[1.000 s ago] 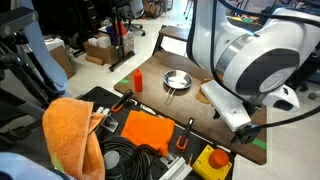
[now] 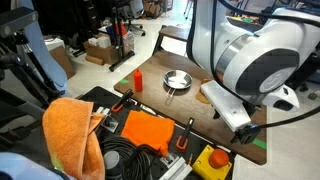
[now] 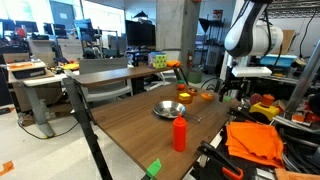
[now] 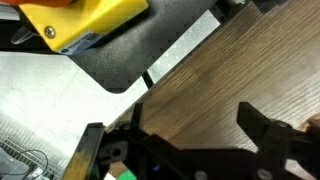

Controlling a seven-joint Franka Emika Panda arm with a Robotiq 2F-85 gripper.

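Note:
My gripper stands open over bare wooden tabletop in the wrist view, its two dark fingers (image 4: 250,121) wide apart and nothing between them. A silver pan (image 2: 177,79) with a handle rests on the table (image 2: 152,97), left of the arm in exterior view 1. Near the table's left end is a red bottle (image 2: 137,80), upright; exterior view 2 shows the same bottle (image 3: 179,133) in front of the pan (image 3: 170,110). An orange item (image 3: 184,98) lies behind the pan in that view. The arm hides part of the tabletop in exterior view 1.
A yellow box with a red button (image 2: 211,162) sits beside the table edge near the arm. Orange cloth (image 2: 148,130), black cables (image 2: 138,160) and clamps crowd the near side. Tabletop around the pan is mostly clear.

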